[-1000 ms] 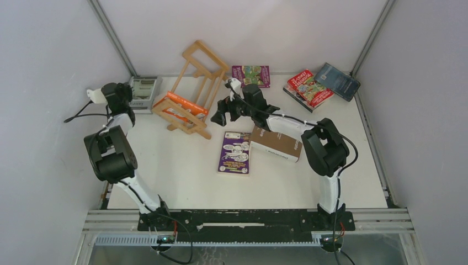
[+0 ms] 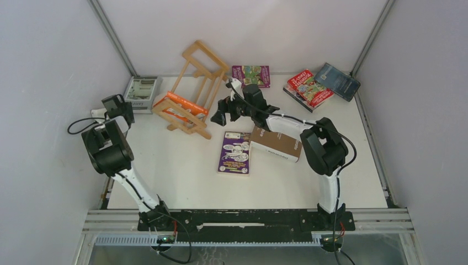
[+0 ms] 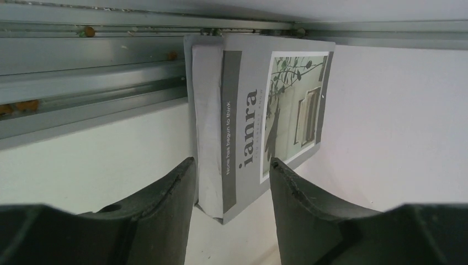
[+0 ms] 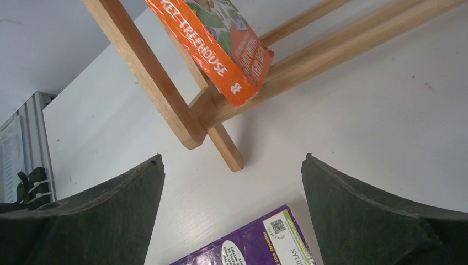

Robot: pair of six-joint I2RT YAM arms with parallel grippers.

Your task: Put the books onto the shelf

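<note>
A grey book with a photo cover lies at the back left corner of the table. My left gripper is open just in front of it, nothing between its fingers. A wooden rack holds an orange book. My right gripper hangs open beside the rack, above a purple book. A brown box-like book lies under the right arm. A purple-green book lies at the back middle; a red book and a dark blue one are piled at the back right.
Metal rails and walls border the table. The front left and the right edge of the table are clear.
My left gripper has moved a little toward the front, away from the grey book. The right arm and the books look unchanged.
</note>
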